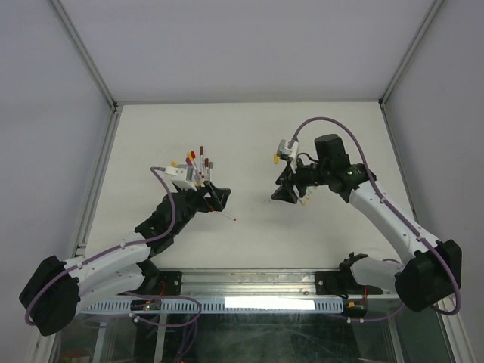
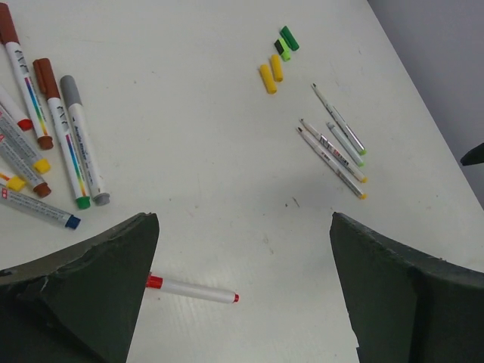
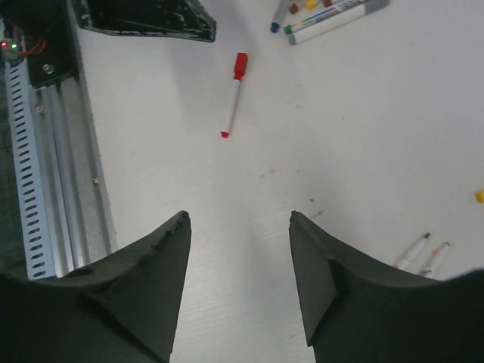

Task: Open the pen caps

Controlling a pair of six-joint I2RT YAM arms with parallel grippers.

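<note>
My left gripper (image 1: 213,198) hovers open over a white red-capped pen (image 2: 198,291), partly hidden by a finger in the left wrist view. Capped markers (image 2: 66,136) lie in a group at the left. My right gripper (image 1: 286,187) is part open over bare table, nothing between its fingers. Uncapped pens (image 2: 333,162) lie at right, their loose caps (image 2: 268,79) above them, yellow and green.
The white table (image 1: 242,128) is clear at the back and in the middle front. Its front rail (image 3: 60,174) shows at the side of the right wrist view.
</note>
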